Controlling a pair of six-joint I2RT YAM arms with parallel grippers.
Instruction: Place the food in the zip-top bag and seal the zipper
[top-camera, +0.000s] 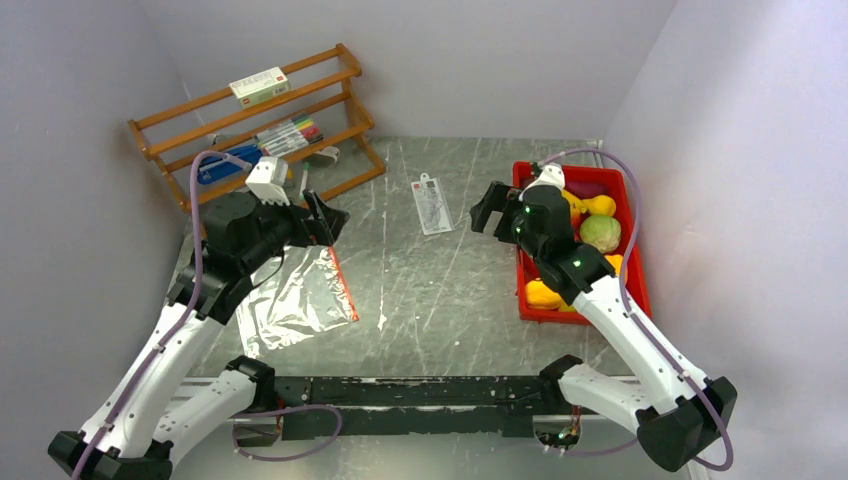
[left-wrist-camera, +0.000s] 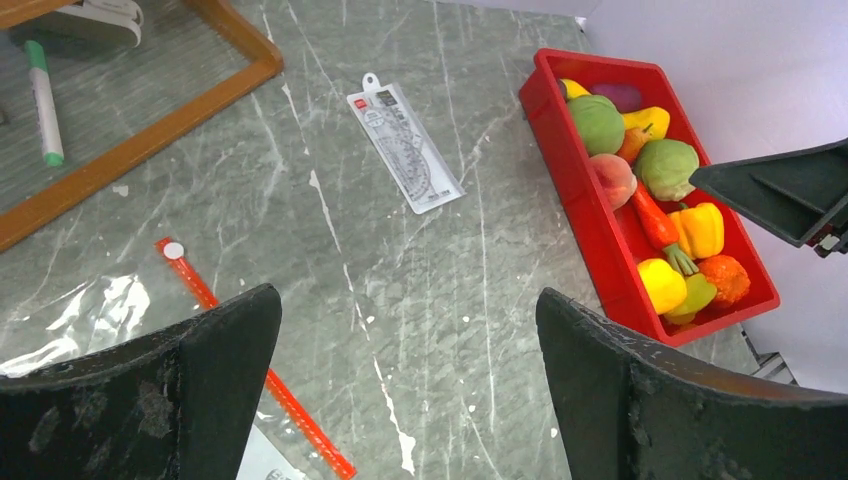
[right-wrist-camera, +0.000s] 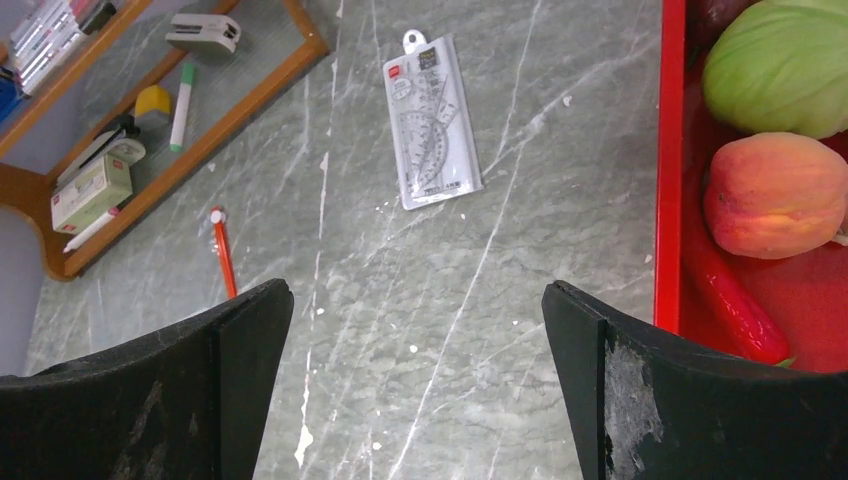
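Note:
A clear zip top bag (top-camera: 290, 303) with a red zipper strip lies flat on the left of the table, the strip (left-wrist-camera: 297, 412) along its right edge. Toy food fills a red bin on the right, among it a green cabbage (top-camera: 601, 233), a peach (right-wrist-camera: 775, 195) and a yellow pepper (left-wrist-camera: 702, 229). My left gripper (top-camera: 335, 221) hovers above the bag's far end, open and empty. Over the left edge of the bin, my right gripper (top-camera: 484, 208) is also open, with only bare table visible between its fingers.
The red bin (top-camera: 647, 290) has raised walls. A wooden rack (top-camera: 362, 125) holding boxes and pens stands at the back left. A packaged ruler set (top-camera: 432, 205) lies at the back centre. Mid-table is otherwise clear.

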